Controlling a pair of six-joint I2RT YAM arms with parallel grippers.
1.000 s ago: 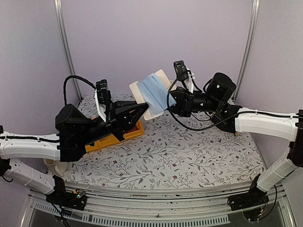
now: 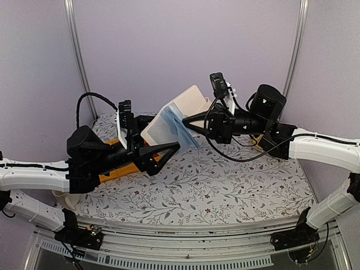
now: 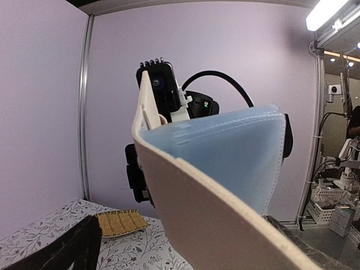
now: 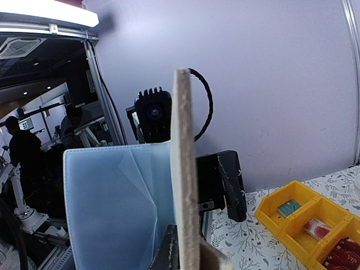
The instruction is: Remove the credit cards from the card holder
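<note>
The card holder, a cream cover (image 2: 188, 101) with translucent light-blue sleeves (image 2: 181, 130), hangs in the air between both arms. My right gripper (image 2: 188, 121) is shut on the holder from the right. In the right wrist view, the cover stands edge-on, with the blue sleeves (image 4: 115, 202) spread to its left. On the other side, my left gripper (image 2: 163, 135) stands open, its lower finger in front of the sleeves and the upper one partly hidden behind the cover. From the left wrist view, the cover (image 3: 191, 208) fills the foreground, the sleeve behind it. No credit card can be made out inside.
A yellow tray (image 4: 306, 211) with compartments lies on the table, holding a green item (image 4: 288, 208), a pink-and-white one (image 4: 316, 228) and dark red packets (image 4: 344, 256). A woven mat (image 3: 121, 223) lies farther off. The table's middle front (image 2: 208, 194) is clear.
The left gripper has gone from fingers close together at the sleeves to spread wide, now around the holder's left part. The blue sleeves have swung, and more of the cream cover shows.
</note>
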